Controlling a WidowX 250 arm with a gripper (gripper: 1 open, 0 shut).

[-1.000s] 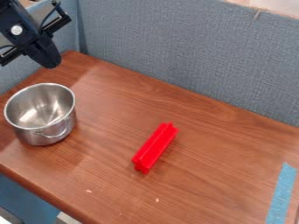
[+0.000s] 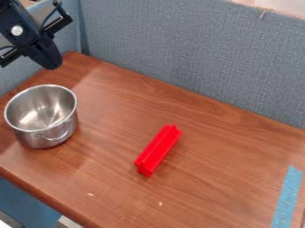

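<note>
My black gripper (image 2: 27, 40) hangs at the upper left, above and behind a steel pot (image 2: 42, 116) that stands near the table's left edge. Whether its fingers are open or shut is hard to make out, as it is partly cut off by the frame. A red elongated block (image 2: 159, 150) lies diagonally on the wooden table, right of the pot.
Grey padded walls (image 2: 191, 53) border the table at the back and left. A light blue strip (image 2: 286, 196) lies at the right edge. The middle and right of the wooden table (image 2: 226, 151) are clear except for the red block and the blue strip.
</note>
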